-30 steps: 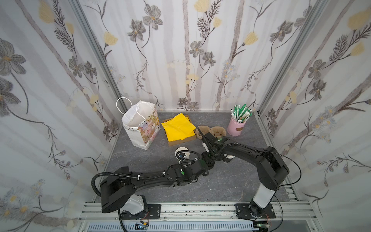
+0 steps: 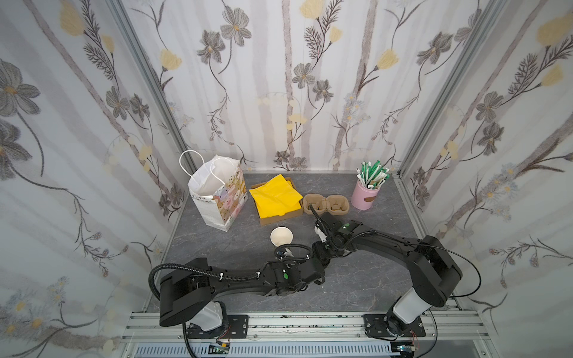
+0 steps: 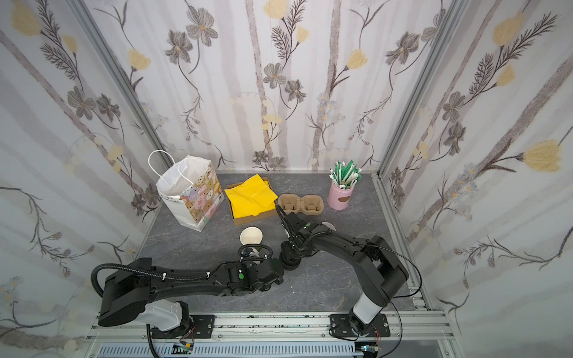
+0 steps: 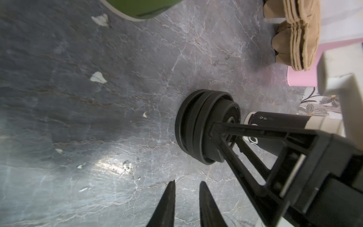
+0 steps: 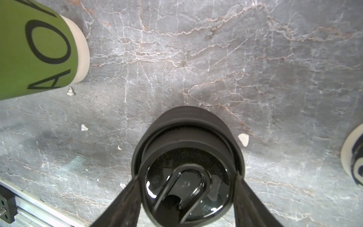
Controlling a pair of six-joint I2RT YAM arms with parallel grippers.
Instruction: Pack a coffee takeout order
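Note:
Black lids [image 4: 204,124] form a small stack on the table, seen from the side in the left wrist view. From above in the right wrist view, the fingers of my open right gripper flank the glossy top lid [image 5: 189,155], close against its rim. My left gripper is beside the stack, its narrow fingers parted and bare tabletop showing between them. A green cup [image 5: 41,53] stands on the left of the right wrist view; its open cream mouth [image 2: 281,236] shows from above. A black cup [image 4: 279,123] is partly hidden behind the right gripper.
Along the back stand a white paper bag [image 2: 206,208], yellow napkins [image 2: 275,197] in a cardboard box, a cardboard cup carrier [image 2: 326,204] and a pink holder [image 2: 363,197] with green-white packets. Both arms are close together mid-table. The table's front is clear.
My left wrist has drawn back toward the front edge, uncovering the cup's mouth. The right arm has shifted slightly right and frontward. Objects along the back have stayed put.

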